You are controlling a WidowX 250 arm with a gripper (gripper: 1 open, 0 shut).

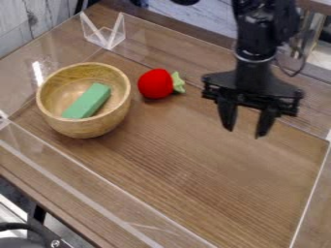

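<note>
My black gripper (243, 102) hangs open over the wooden table (195, 194) at the upper right, blurred. To its left lie a red ball-like object (157, 83) with a small green part, and a wooden bowl (62, 120) holding a green block (87, 102).
A clear plastic V-shaped object (101, 29) stands at the back left. The front and middle of the table are clear.
</note>
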